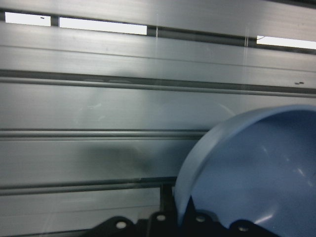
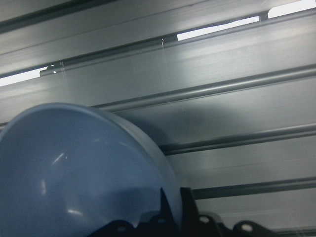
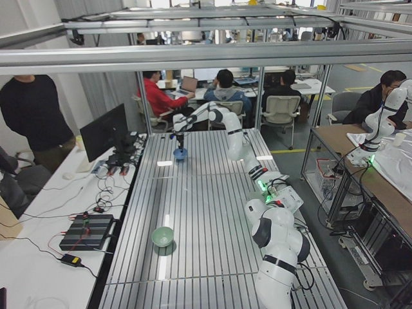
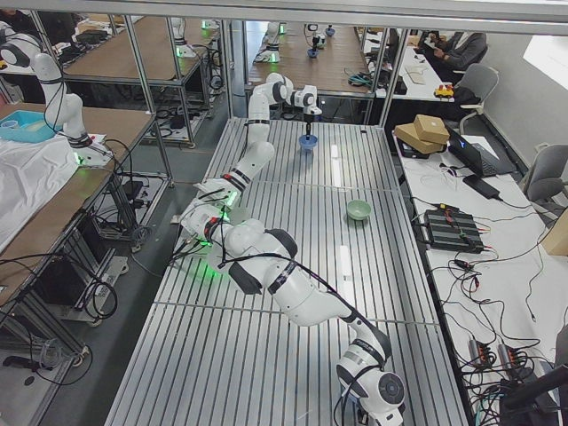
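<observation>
In the left wrist view my left gripper is shut on the rim of a blue bowl (image 1: 256,163). In the right wrist view my right gripper is likewise shut on a blue bowl's rim (image 2: 84,158). A blue bowl (image 3: 180,155) sits at the far end of the slatted metal table (image 3: 193,206) under one arm's gripper; the other arm reaches down at the near end in the camera right view, its bowl mostly hidden. A green bowl (image 4: 358,209) stands apart on the table.
A white side desk (image 3: 45,270) holds a monitor, black boxes and cables beside the table. Metal frame bars cross overhead. The middle of the slatted table is clear apart from the green bowl and the arms' bases.
</observation>
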